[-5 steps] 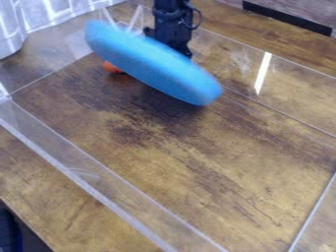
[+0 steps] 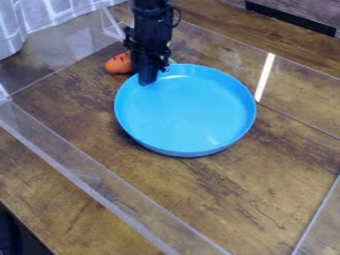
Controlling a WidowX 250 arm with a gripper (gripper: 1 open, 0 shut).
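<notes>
A blue round plate [image 2: 185, 112] lies flat on the wooden table. My dark gripper [image 2: 149, 66] is at its upper-left rim, fingers shut; whether anything thin is between them is hard to tell. An orange carrot-like object [image 2: 118, 64] lies just left of the gripper, partly hidden behind it.
Clear plastic panels and edges [image 2: 93, 187] run around the wooden work area [image 2: 226, 199]. A white draped object [image 2: 24, 22] is at the top left. The table right of and below the plate is clear.
The plate went from raised and tilted to lying flat farther down the view. The gripper moved down with it, to the rim.
</notes>
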